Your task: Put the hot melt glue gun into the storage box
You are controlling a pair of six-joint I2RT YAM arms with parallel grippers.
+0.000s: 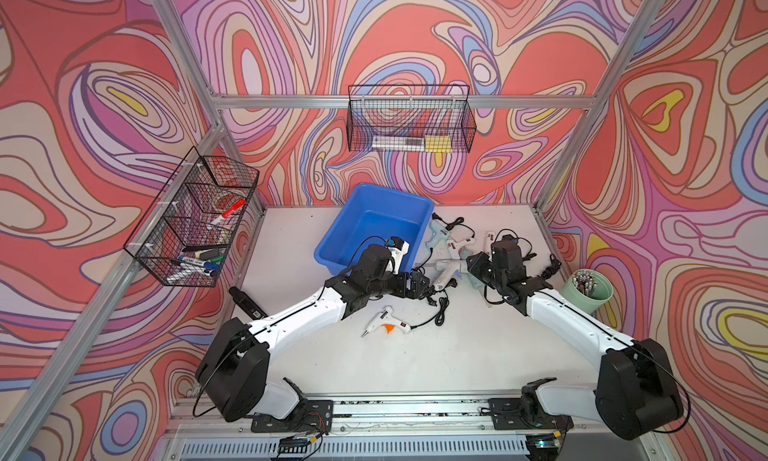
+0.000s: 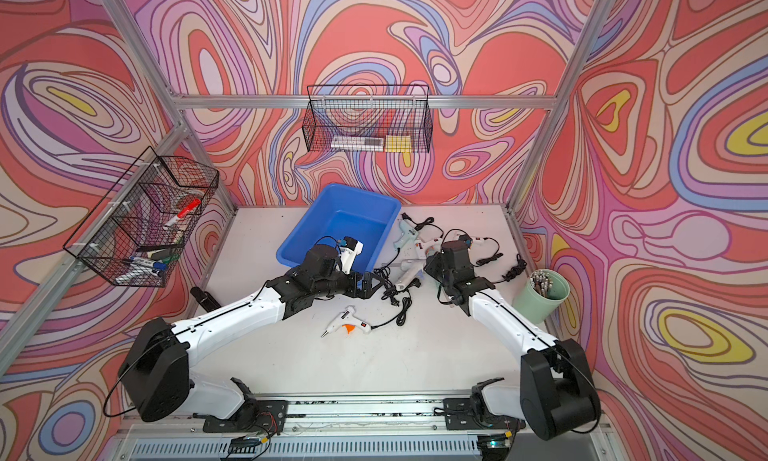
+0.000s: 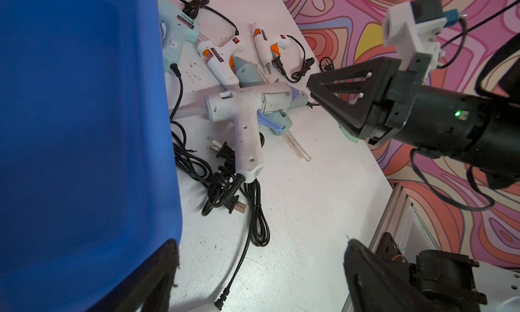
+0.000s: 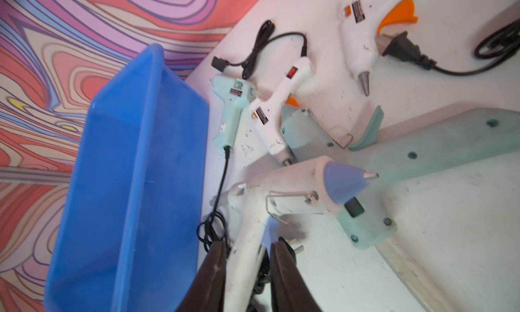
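Observation:
The blue storage box (image 1: 336,245) stands at the back middle, empty where visible. Right of it several white and mint glue guns lie among cables, including a large white glue gun (image 3: 233,103) with a blue nozzle. A small white glue gun (image 1: 384,323) lies at the front. My left gripper (image 1: 412,283) stands open beside the box's front right corner. My right gripper hangs by the nozzle end of the large white gun, its fingers part open and short of the handle.
A green cup (image 1: 590,297) holding sticks stands at the right edge. A black cylindrical object (image 2: 204,298) lies at the left edge. Wire baskets (image 2: 140,245) hang on the left and back walls. The table's front middle is mostly clear.

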